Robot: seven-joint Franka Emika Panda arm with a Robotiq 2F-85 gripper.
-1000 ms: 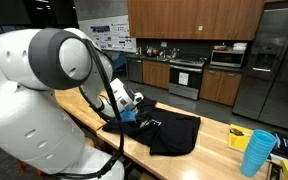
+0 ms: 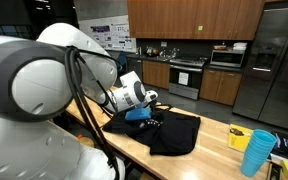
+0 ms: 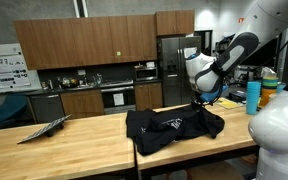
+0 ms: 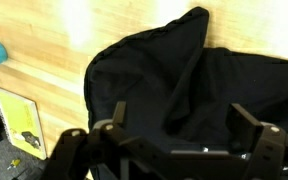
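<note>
A dark cloth [image 2: 179, 130] lies spread and wrinkled over the wooden table, one part of it stretching towards the front edge. My gripper is above it, fingers wide apart, with no cloth held between the fingers. In the wrist view the black cloth [image 4: 134, 72] fills most of the picture, with a raised fold running between the fingers and a corner pointing up. From the second exterior view, the hand hangs over the right part of the cloth [image 3: 169, 125]; the gap below the fingertips is hard to judge.
A blue cup [image 2: 256, 153] stands at the table's right end, near a yellow item [image 2: 240, 137]. A dark flat object [image 3: 54, 118] rests towards the table's far left in the second exterior view. Bare wood [image 3: 59, 150] is free on that side.
My arm has risen and shifted right in exterior view 1, bringing the hand slightly higher above the cloth. The cloth shows no clear change.
</note>
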